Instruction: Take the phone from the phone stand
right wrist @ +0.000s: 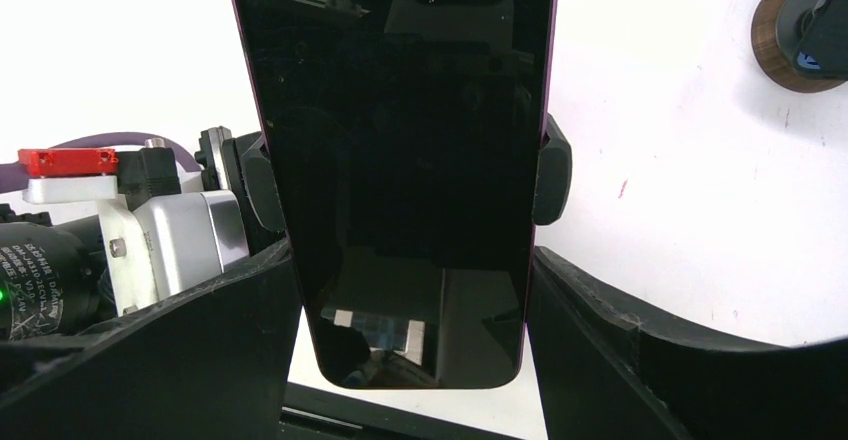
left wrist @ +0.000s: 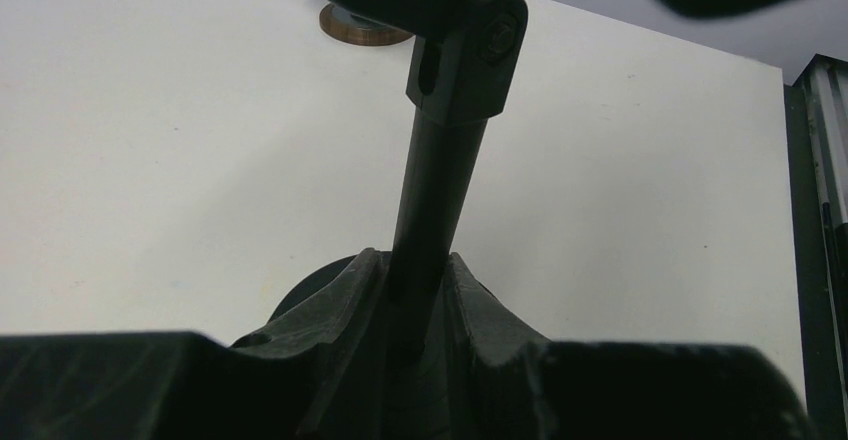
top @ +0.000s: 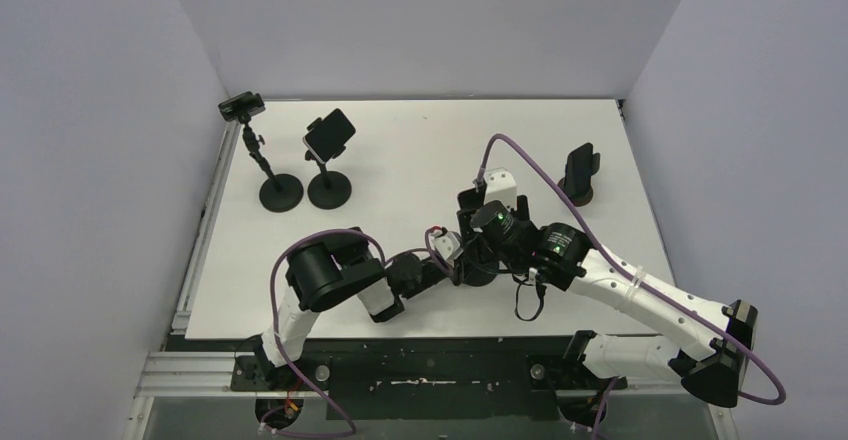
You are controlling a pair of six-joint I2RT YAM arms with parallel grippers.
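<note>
In the right wrist view, a dark phone (right wrist: 400, 170) with a purplish edge fills the middle. My right gripper is shut on the phone's lower sides, one finger along each edge. Higher up, the black stand's side clamps (right wrist: 552, 172) flank the phone, seemingly against its edges. The left wrist view shows the stand's black pole (left wrist: 432, 180) rising from its round base (left wrist: 320, 282). Low on that pole, my left gripper is shut, with a fingertip at either side. From above, the arms largely cover both phone and stand.
Two stands, one bearing a phone (top: 329, 135) and the other a dark holder (top: 242, 107), occupy the table's left back. Another dark device (top: 579, 172) rests on a round wooden base at right. The white table's back middle (top: 440, 130) is clear.
</note>
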